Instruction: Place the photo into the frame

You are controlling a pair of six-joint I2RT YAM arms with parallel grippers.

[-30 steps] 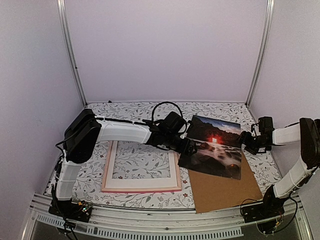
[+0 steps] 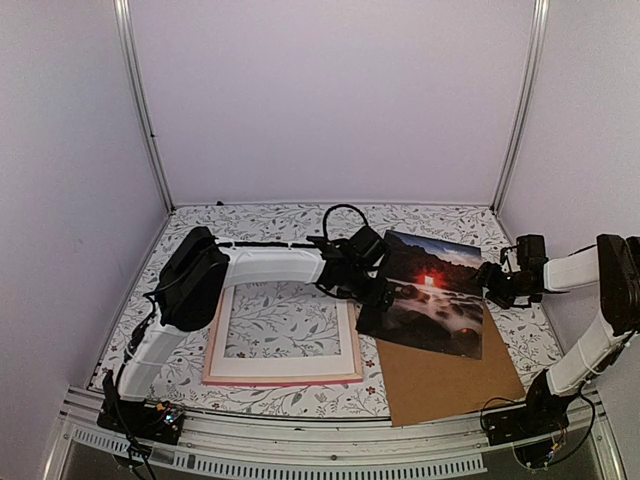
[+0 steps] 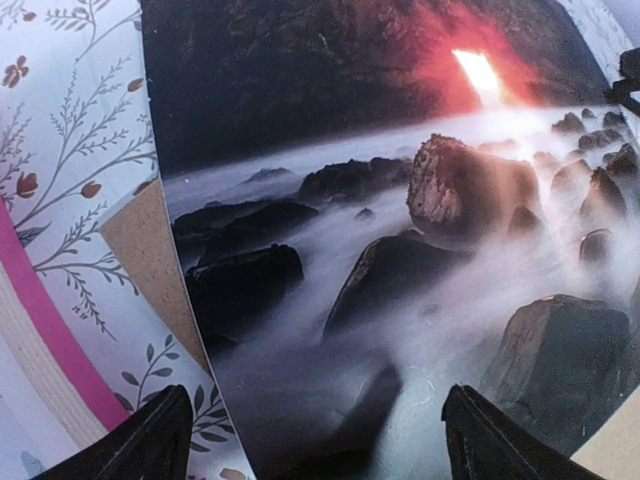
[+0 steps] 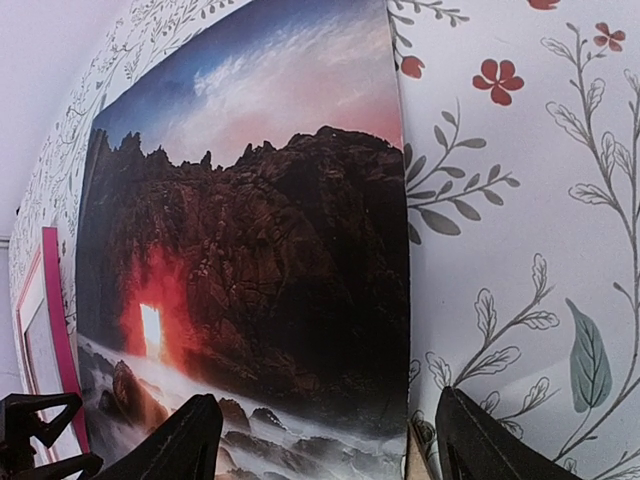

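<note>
The photo [image 2: 430, 320] of dark rocks, mist and a red glow lies flat on a brown board [image 2: 440, 385], to the right of the frame [image 2: 290, 370], whose opening shows the patterned table. My left gripper hangs open over the photo's left part, its fingertips either side along the bottom of the left wrist view. My right gripper stands open at the photo's right edge, with that edge running between its fingertips in the right wrist view. Neither holds anything visible.
The floral table [image 2: 230, 215] is clear along the back. Pale walls [image 2: 330, 120] close the workspace at the back and both sides. The left arm reaches across the frame.
My left gripper and arm have moved slightly right, further over the photo. The photo, frame and board lie as before; the right gripper has barely moved.
</note>
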